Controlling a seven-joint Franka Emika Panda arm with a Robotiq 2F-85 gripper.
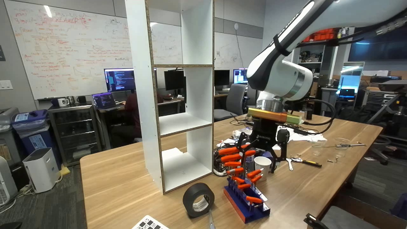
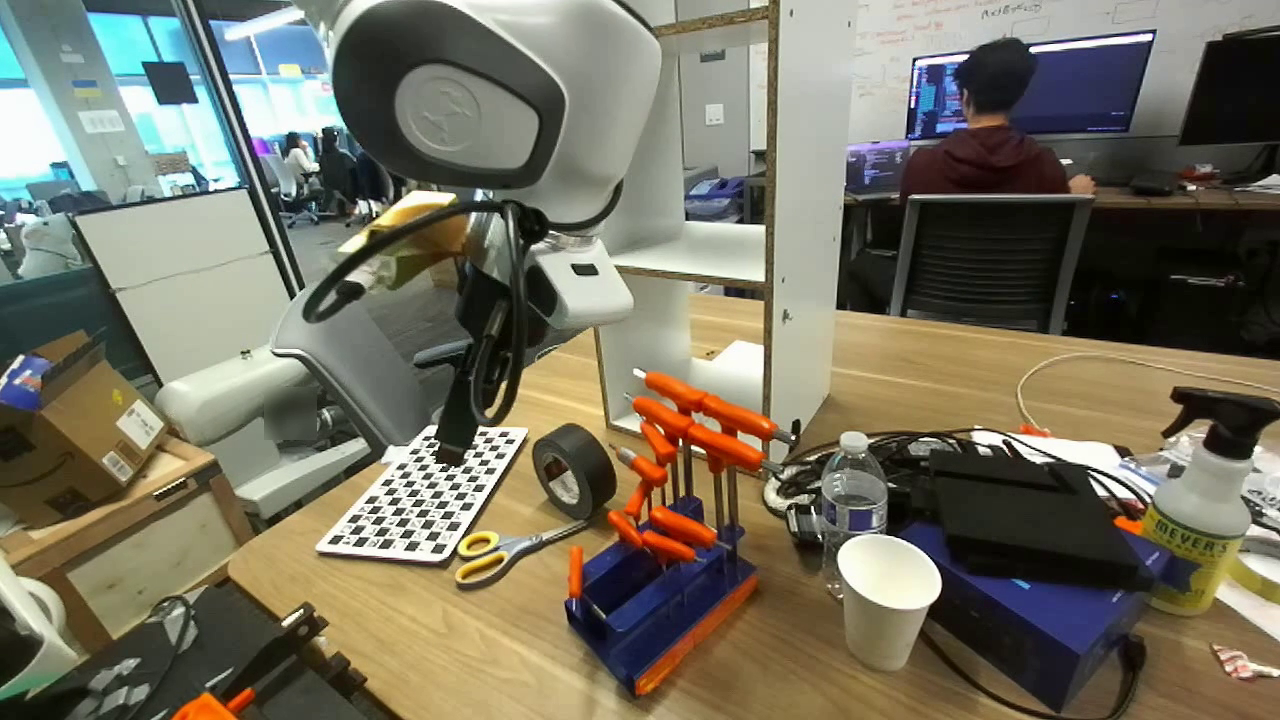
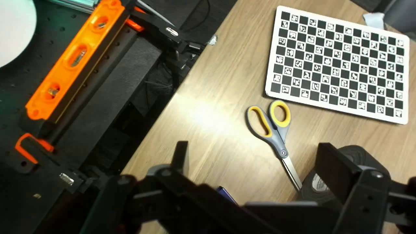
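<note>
In the wrist view my gripper is open, its black fingers wide apart and nothing visible between them. Exterior view 1 shows the gripper pointing down by the orange-handled hex keys, partly overlapping them from that side. Those keys stand in a blue holder on the wooden table. Grey-and-yellow scissors lie below the gripper's view, blades toward a black tape roll. The tape roll stands on its edge in exterior view 2. A white paper cup is upright beside the holder.
A tall white shelf with empty-looking compartments rises behind the tape. The checkered board lies flat near the scissors. A water bottle, cables, a blue box and a spray bottle crowd the other side.
</note>
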